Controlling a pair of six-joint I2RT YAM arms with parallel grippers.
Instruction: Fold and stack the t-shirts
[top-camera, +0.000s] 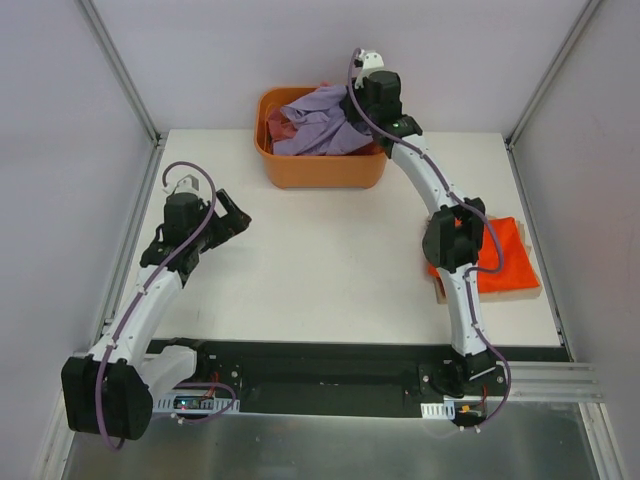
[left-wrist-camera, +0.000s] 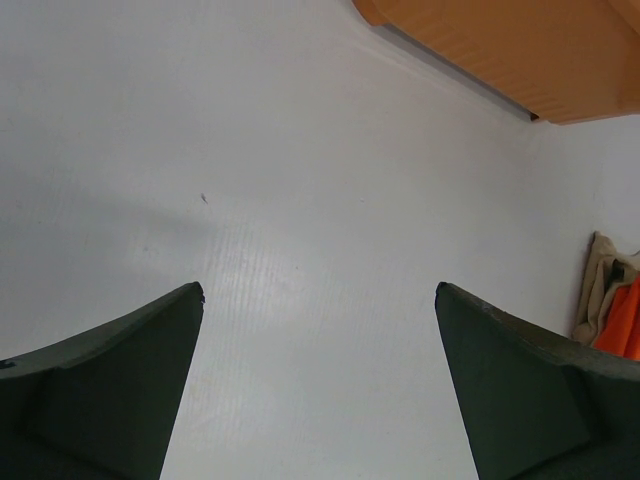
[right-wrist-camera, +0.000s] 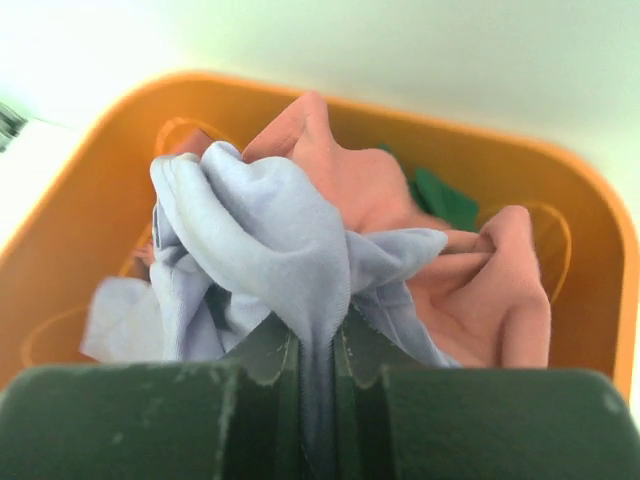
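Above the right side of the orange bin (top-camera: 320, 174), my right gripper (top-camera: 354, 110) is shut on a lavender shirt (top-camera: 318, 122). Its bunched cloth (right-wrist-camera: 265, 235) runs down between the fingers in the right wrist view, while other folds hang over the bin. Salmon cloth (right-wrist-camera: 365, 185) and a bit of green cloth (right-wrist-camera: 443, 198) lie in the bin beneath it. On the left of the table, my left gripper (top-camera: 236, 214) stands open over bare surface, with nothing between its fingers. A folded orange shirt (top-camera: 500, 255) tops a stack at the right.
Beige cloth (top-camera: 533, 287) shows under the orange shirt, and the right arm passes over the stack's left edge. The white table (top-camera: 310, 260) is clear in the middle. Walls close in the back and both sides.
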